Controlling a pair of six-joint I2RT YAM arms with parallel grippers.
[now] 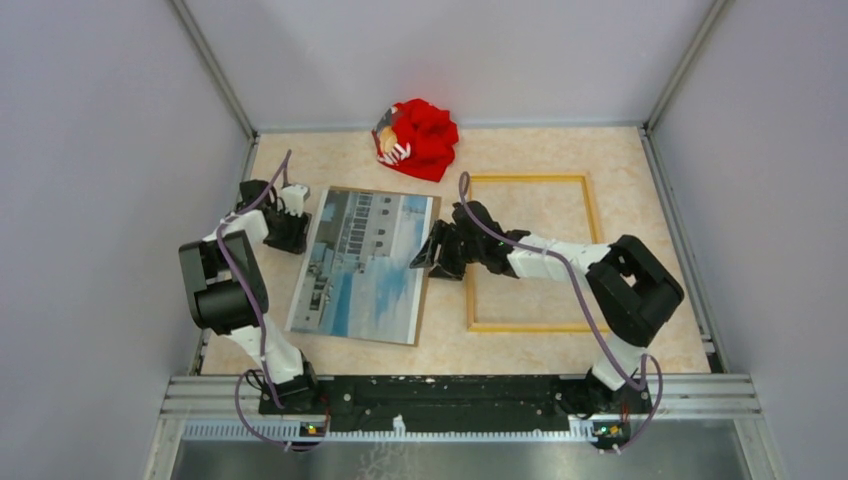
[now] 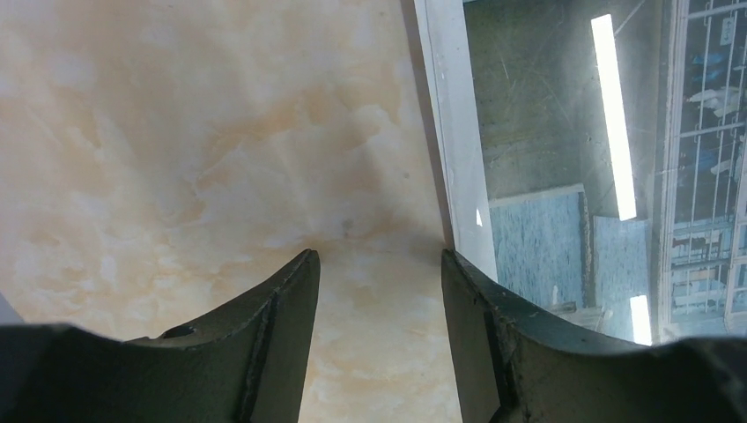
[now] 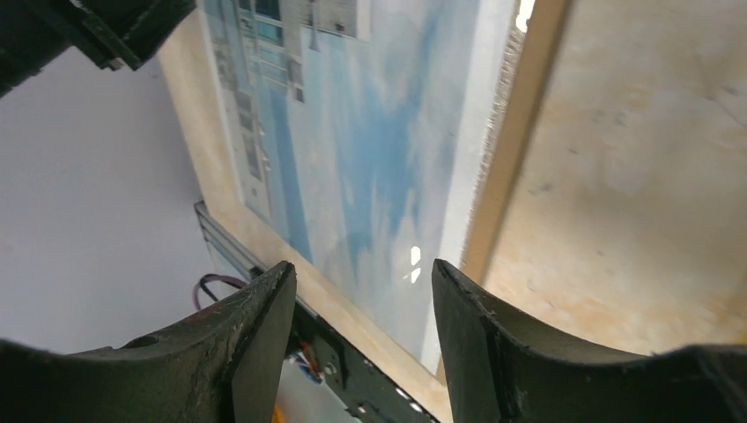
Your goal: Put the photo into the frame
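The photo (image 1: pixel 365 265), blue and white under a clear sheet, lies on a brown backing board (image 3: pixel 506 150) left of centre. The empty yellow frame (image 1: pixel 530 178) lies at the right. My left gripper (image 1: pixel 295 230) is low at the photo's left edge; in the left wrist view its fingertips (image 2: pixel 467 286) sit beside a white edge strip, and whether they hold anything is unclear. My right gripper (image 1: pixel 432 255) is open above the photo's right edge, nothing visible between its fingers.
A red cloth (image 1: pixel 425 140) lies at the back centre. Bare table (image 1: pixel 650 300) shows around the frame and along the front edge.
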